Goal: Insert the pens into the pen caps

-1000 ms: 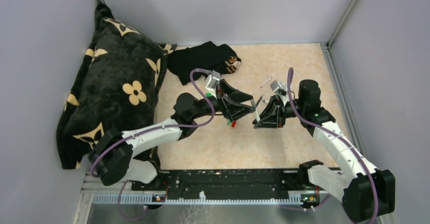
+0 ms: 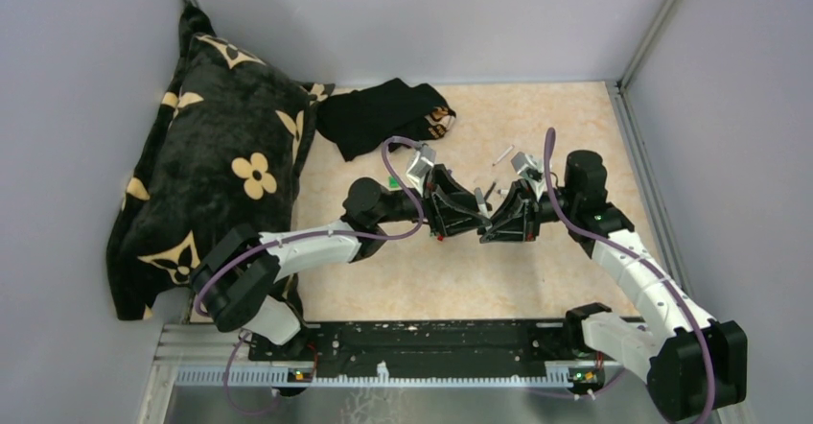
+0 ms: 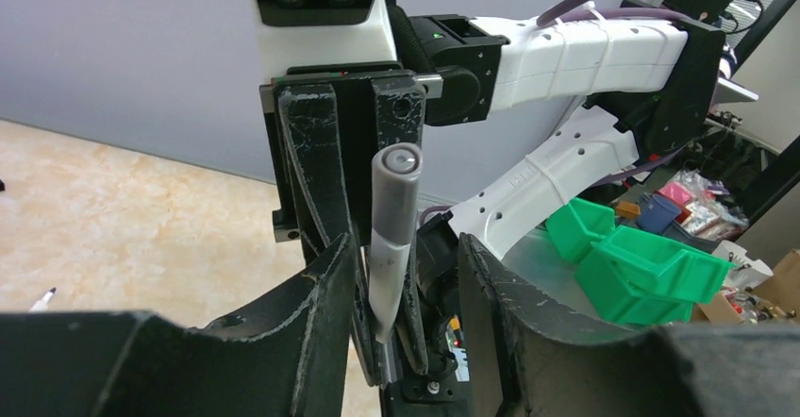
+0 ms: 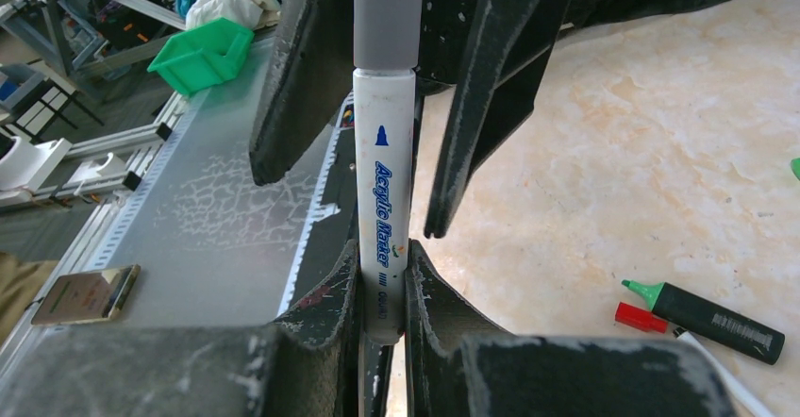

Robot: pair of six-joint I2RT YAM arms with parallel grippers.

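Note:
A white Acrylic Marker (image 4: 382, 200) stands upright with a grey cap (image 4: 385, 16) on its top end. My right gripper is shut on the marker's lower part. My left gripper is open around the upper part, a finger to either side, apart from it in the left wrist view. In the top view the two grippers meet over the middle of the table, hiding much of the marker.
On the table (image 2: 537, 280) lie a green-tipped marker (image 4: 717, 323), a red cap (image 4: 640, 316) and another white pen (image 2: 503, 154). A black cloth (image 2: 379, 117) is at the back, a patterned cushion (image 2: 211, 184) at the left. The table's front is clear.
My left arm has moved rightward and slightly down, bringing its gripper round the marker held by my right gripper. The right arm looks unmoved.

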